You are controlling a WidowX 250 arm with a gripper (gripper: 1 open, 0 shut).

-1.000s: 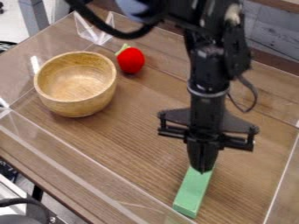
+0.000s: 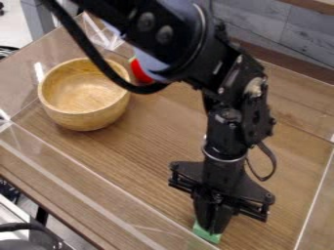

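Note:
My black gripper point(image 2: 220, 200) is low at the front right of the wooden table, right over a green block point(image 2: 206, 229), which it mostly covers. Only the block's lower end shows below the fingers. Whether the fingers are shut, and whether anything is between them, is hidden.
A wooden bowl point(image 2: 81, 98) sits at the upper left. A red object point(image 2: 140, 70) behind it is mostly hidden by the arm. The bare tabletop point(image 2: 111, 176) is clear at left and centre. A grey panel point(image 2: 294, 39) runs along the back.
The arm and gripper have come down toward the front, covering most of the green block. The arm now hides more of the red object at the back.

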